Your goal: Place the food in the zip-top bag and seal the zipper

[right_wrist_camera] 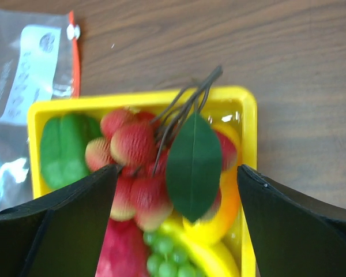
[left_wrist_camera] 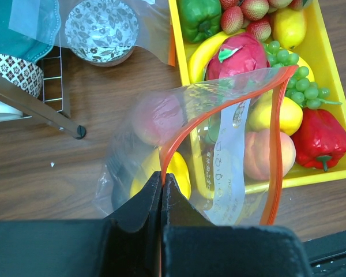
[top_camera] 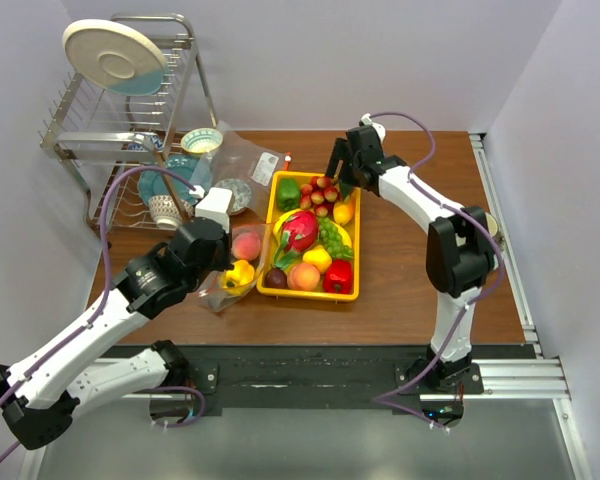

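My left gripper is shut on the orange-lipped edge of a clear zip top bag point(left_wrist_camera: 228, 156), holding its mouth up and gaping toward the yellow tray. Inside the bag lie a pink peach point(top_camera: 245, 246) and a yellow pepper point(top_camera: 237, 275). In the right wrist view, my right gripper is open above the tray's far end, its fingers on either side of a cluster of red lychees point(right_wrist_camera: 132, 144) with dark stems and a green leaf point(right_wrist_camera: 194, 167). No fruit is gripped there.
The yellow tray point(top_camera: 358, 270) also holds a dragon fruit point(top_camera: 300, 230), grapes, a red pepper point(top_camera: 337, 277) and other produce. Another clear bag point(top_camera: 242, 160) lies behind. A dish rack point(top_camera: 110, 140) stands at the left. Bare table lies right of the tray.
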